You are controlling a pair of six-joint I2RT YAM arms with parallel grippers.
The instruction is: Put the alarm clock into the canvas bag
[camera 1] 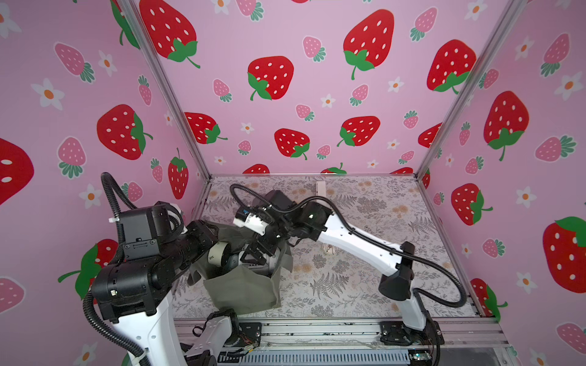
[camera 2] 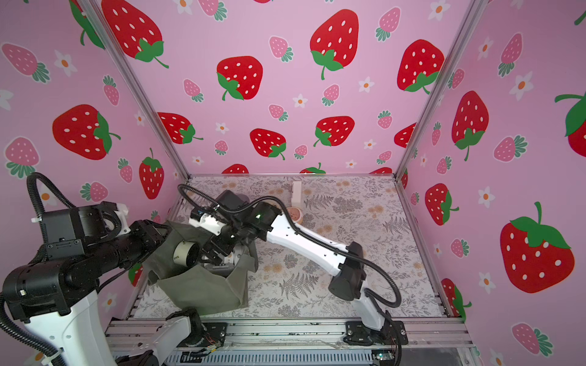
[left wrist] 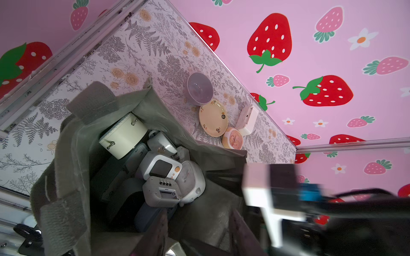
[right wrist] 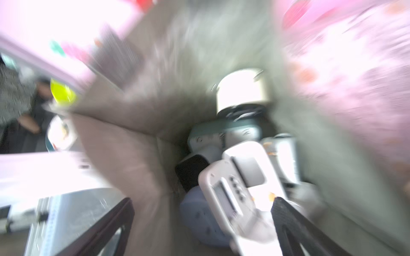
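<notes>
The grey-green canvas bag (left wrist: 106,106) stands at the table's front left, holding several clocks and boxes: a cream round clock (left wrist: 121,135), a white clock (left wrist: 158,162), a small grey-white one (left wrist: 160,192). Which is the task's alarm clock I cannot tell. My left gripper is open over the bag's left side, nothing between its fingers. My right gripper is open above the bag's contents, empty; its wrist view is blurred.
Behind the bag lie a purple bowl (left wrist: 198,87), a beige plate (left wrist: 212,119), a pink-faced round item (left wrist: 232,138) and a white box (left wrist: 246,119). The table's right part is clear.
</notes>
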